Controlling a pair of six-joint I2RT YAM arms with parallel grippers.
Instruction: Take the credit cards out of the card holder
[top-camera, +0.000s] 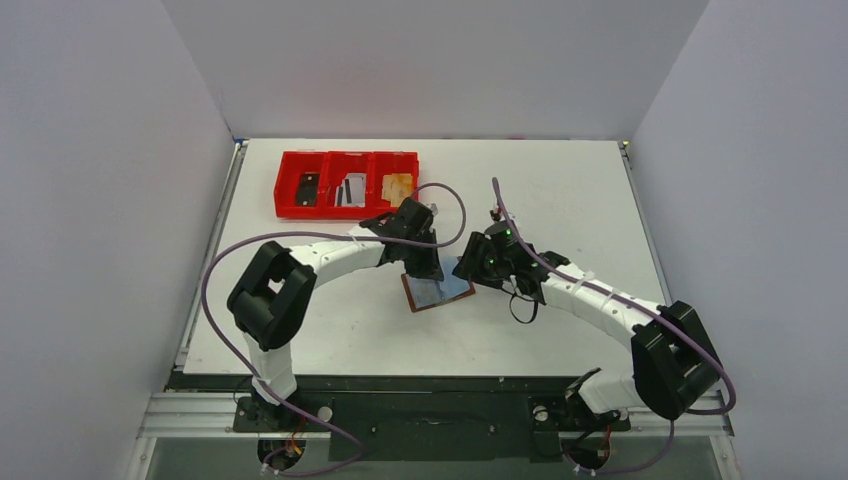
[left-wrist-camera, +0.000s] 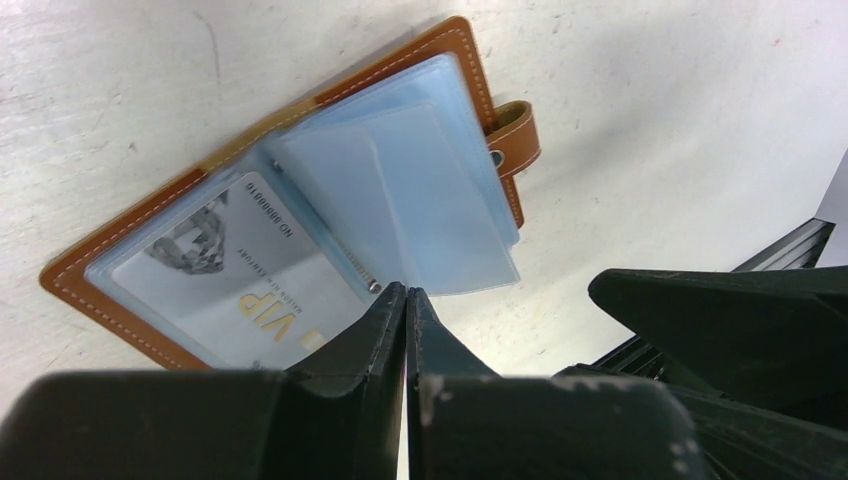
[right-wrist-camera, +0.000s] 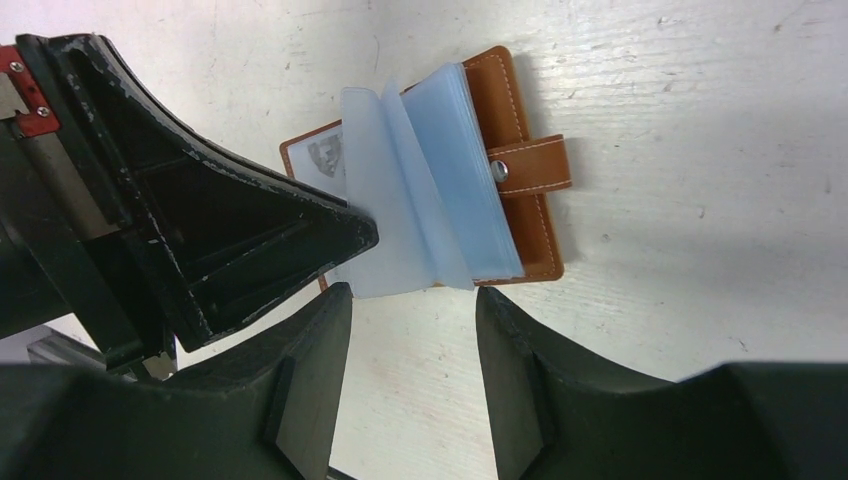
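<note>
The card holder (top-camera: 430, 300) lies spread open on the table, a brown stitched cover with clear bluish sleeves (left-wrist-camera: 390, 190). A grey VIP card (left-wrist-camera: 240, 265) sits inside the sleeve on one side. My left gripper is shut, its tips over the sleeves near the VIP card's edge; nothing shows between them. In the right wrist view that left gripper hides part of the sleeves. My right gripper stands open, with the free edge of a raised sleeve (right-wrist-camera: 425, 190) reaching toward the gap between its fingers.
At the back left is a red tray (top-camera: 327, 211) with three compartments, holding a dark item, cards and tan pieces. A brown snap strap (right-wrist-camera: 535, 166) sticks out from the holder. Bare table (top-camera: 560, 200) lies to the right and in front.
</note>
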